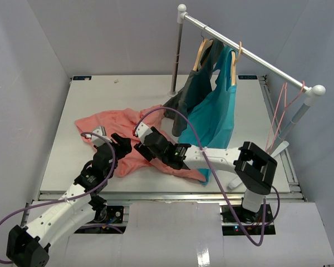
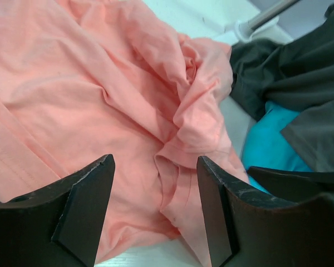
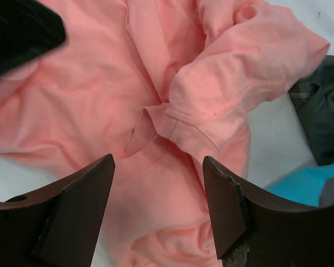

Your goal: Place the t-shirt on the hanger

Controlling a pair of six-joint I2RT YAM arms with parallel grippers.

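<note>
The pink t-shirt [image 1: 108,119] lies crumpled on the white table, filling much of both wrist views, with bunched folds toward the dark clothing. My left gripper [image 1: 122,146] is over its left-middle part; in the left wrist view its fingers stand apart with nothing visibly held. My right gripper [image 1: 142,149] hovers over the middle of the shirt, fingers apart above the folds in the right wrist view. A dark shape, likely the left gripper, shows at that view's upper left.
A clothes rail [image 1: 250,55] on the right holds a dark grey garment [image 1: 192,89] and a teal garment [image 1: 217,122] on wooden hangers, plus pink hangers [image 1: 284,105]. Bare table [image 1: 108,89] shows at the back left.
</note>
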